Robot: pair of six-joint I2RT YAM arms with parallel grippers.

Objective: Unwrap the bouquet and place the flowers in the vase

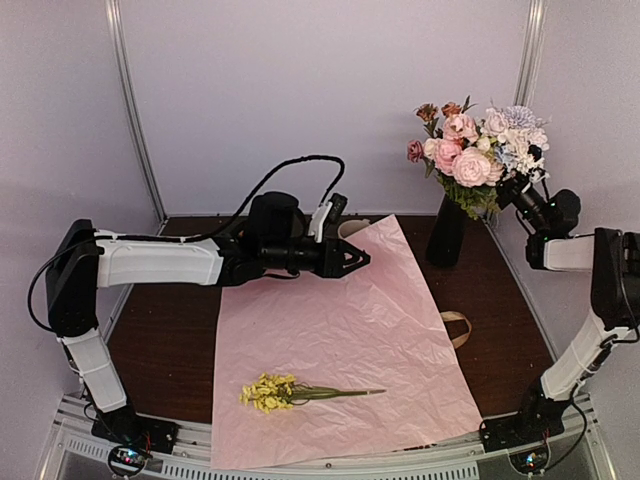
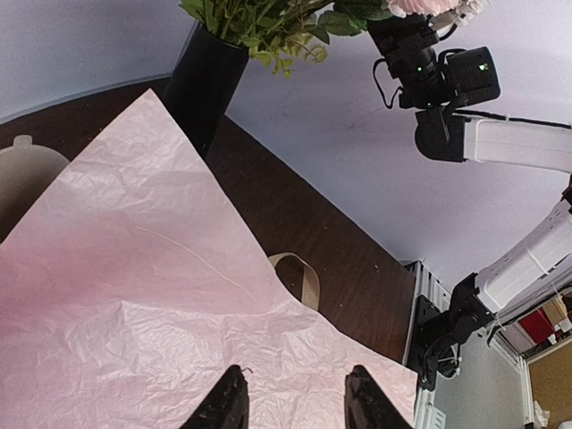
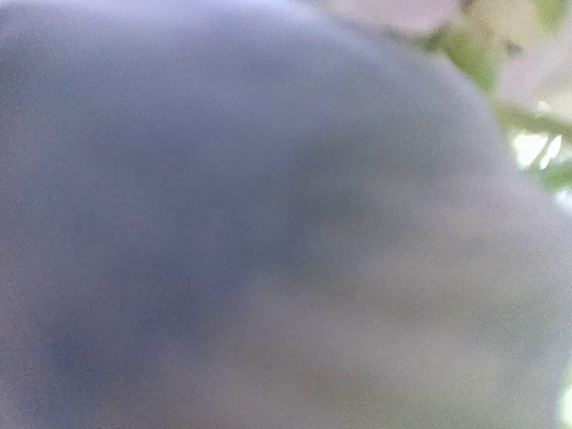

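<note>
A tall black vase stands upright at the back right, with pink, white, blue and rust flowers rising from its mouth. My right gripper is at the right side of this bouquet, shut on flower stems there; its fingertips are largely hidden. A blurred pale blue bloom fills most of the right wrist view. Yellow flowers lie on the pink paper, stems toward the right. Above the paper's back part, my left gripper holds nothing, its fingers apart.
Pink paper covers the middle of the dark table. A beige ribbon loop lies by its right edge. Behind the left gripper, a pale round object is partly hidden by the paper.
</note>
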